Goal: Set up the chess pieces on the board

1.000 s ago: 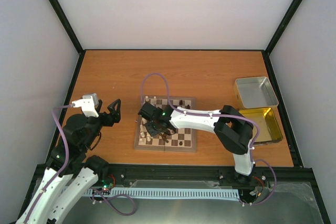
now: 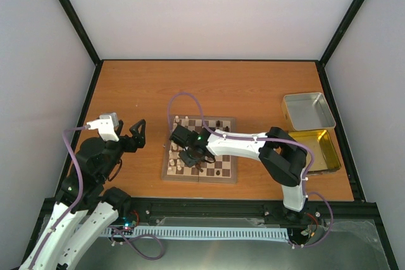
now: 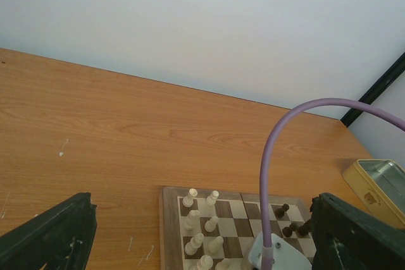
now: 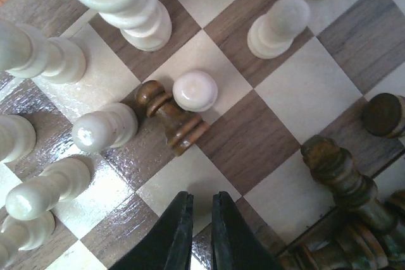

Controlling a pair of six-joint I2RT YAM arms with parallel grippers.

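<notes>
The chessboard (image 2: 218, 172) carries white and brown pieces. My right gripper is over it, its fingertips close together with a narrow gap, nothing visible between them. Just above them in the right wrist view a brown piece (image 4: 180, 128) lies on its side beside a white pawn (image 4: 195, 91). Other white pieces stand to the left and top, such as a tall one (image 4: 145, 26); several brown pieces (image 4: 345, 188) are at lower right, some apparently lying. My left gripper (image 2: 138, 131) hangs open left of the board, over bare table, holding nothing.
A silver tray (image 2: 309, 109) and a gold tray (image 2: 324, 153) sit at the right of the table. The back of the table (image 2: 209, 80) is bare. A purple cable loops from the right arm over the board.
The right arm and its cable have shifted slightly over the board. The left arm has stayed still.
</notes>
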